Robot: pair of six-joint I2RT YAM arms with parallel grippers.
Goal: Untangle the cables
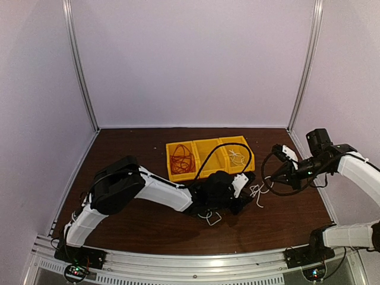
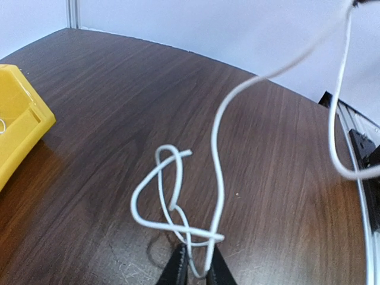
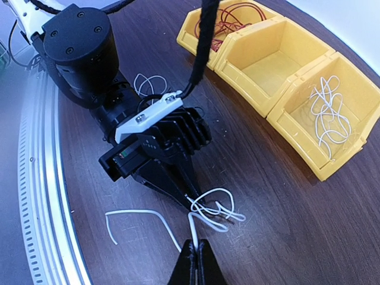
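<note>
A white cable (image 1: 259, 190) lies in a loose tangle of loops right of the box. My right gripper is shut on one strand and lifts it clear of the table; a free end hangs off to the left in the right wrist view. At the tangle, the left gripper stands part open, with strands of the cable passing between its fingers. The wood table shows under the loops. Which strand passes over which is hard to tell where the loops bunch.
Behind the arms stands a yellow three-part box (image 1: 207, 146): red cables (image 1: 181, 160) at left, an empty middle, a white cable (image 3: 328, 113) at right. Another white cable (image 1: 211, 217) lies partly under the left arm. The table's front right is clear.
</note>
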